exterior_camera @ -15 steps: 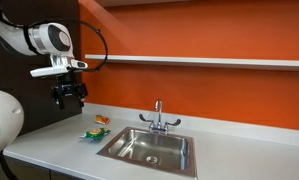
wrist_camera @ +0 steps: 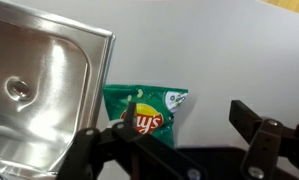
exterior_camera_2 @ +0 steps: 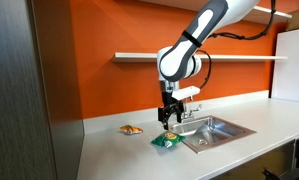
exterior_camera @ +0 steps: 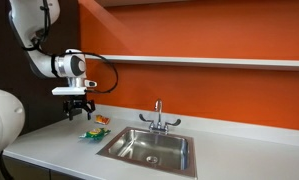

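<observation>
A green Lay's chip bag (wrist_camera: 144, 112) lies flat on the counter beside the sink in the wrist view; it also shows as a green packet (exterior_camera_2: 167, 140) in exterior view 2. My gripper (exterior_camera: 79, 113) hangs above the counter near that bag, its fingers pointing down. In the wrist view the fingers (wrist_camera: 257, 125) stand wide apart, one to each side at the lower edge, and nothing is between them. The gripper body covers the lower part of the bag there. Farther back lies an orange packet (exterior_camera_2: 131, 129), apart from the green one.
A steel sink (exterior_camera: 149, 150) with a faucet (exterior_camera: 158, 115) sits in the counter to the right of the green bag in exterior view 1. Along the orange wall runs a white shelf (exterior_camera: 189, 61). Much of the counter (exterior_camera: 239, 150) right of the sink is bare.
My arm has come down and to the right in exterior view 1, bringing the gripper closer to the green bag. Both packets lie where they were.
</observation>
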